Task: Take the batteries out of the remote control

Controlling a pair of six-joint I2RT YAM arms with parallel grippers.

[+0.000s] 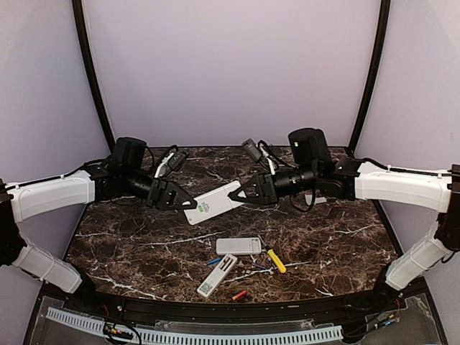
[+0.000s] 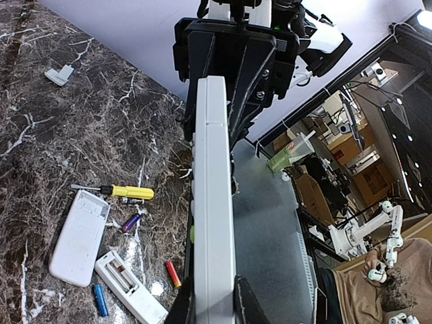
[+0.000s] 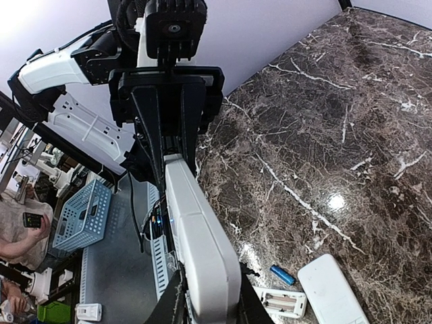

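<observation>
A white remote hangs in the air between both grippers, tilted, its right end higher in the top view. My left gripper is shut on its left end. My right gripper is at the other end, fingers around it; in the left wrist view they flank the remote, and whether they grip is hard to tell. On the table below lie a second white remote and a narrower one with its battery compartment open. Loose batteries lie near them: blue, purple and red.
A yellow screwdriver lies right of the remotes, with another battery beside it. A small pale piece lies farther right on the table, near the right arm. The back and left of the marble table are clear.
</observation>
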